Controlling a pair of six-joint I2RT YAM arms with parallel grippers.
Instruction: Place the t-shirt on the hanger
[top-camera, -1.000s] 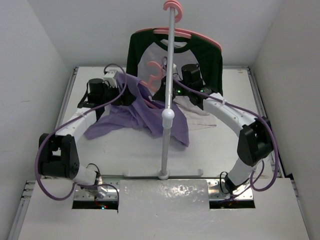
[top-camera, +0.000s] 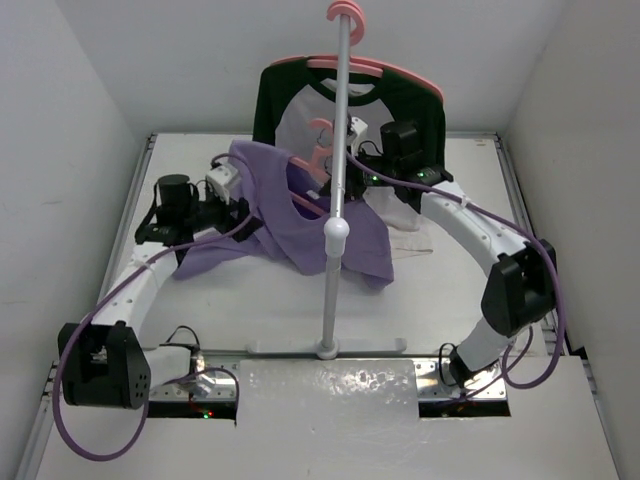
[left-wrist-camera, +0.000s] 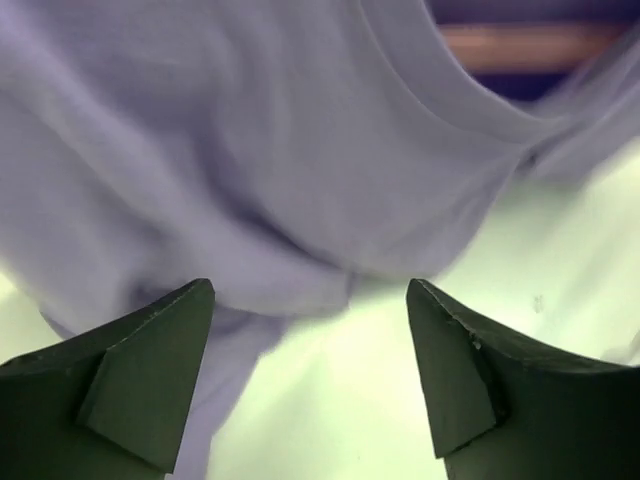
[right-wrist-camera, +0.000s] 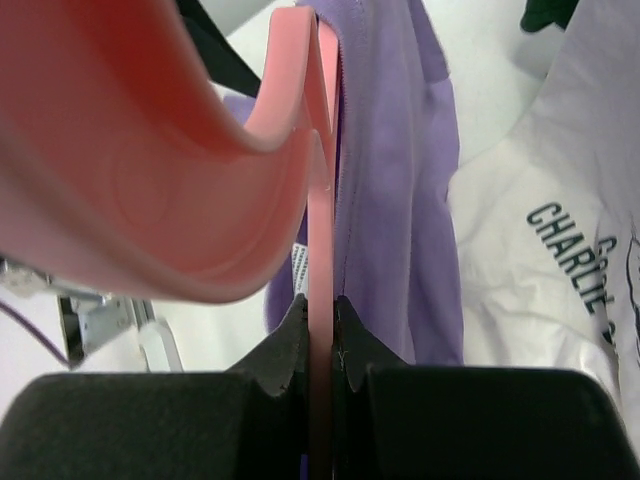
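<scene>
A purple t-shirt (top-camera: 285, 245) is draped over a pink hanger (top-camera: 307, 200) left of the pole; the hanger runs inside the cloth. My right gripper is shut on the hanger, whose hook fills the upper left of the right wrist view. My left gripper is open at the shirt's left part, nothing clearly between its fingers; the cloth (left-wrist-camera: 300, 170) lies just beyond them, blurred.
A white pole (top-camera: 330, 300) stands in front, with a green-and-grey raglan shirt (top-camera: 280, 105) hung on a pink hanger at the back. A white printed garment (right-wrist-camera: 530, 290) lies at the right. The table's front corners are clear.
My left gripper has pulled back toward the front from the shirt's upper part. My right gripper has shifted slightly right with the hanger, and the shirt's right part has moved right.
</scene>
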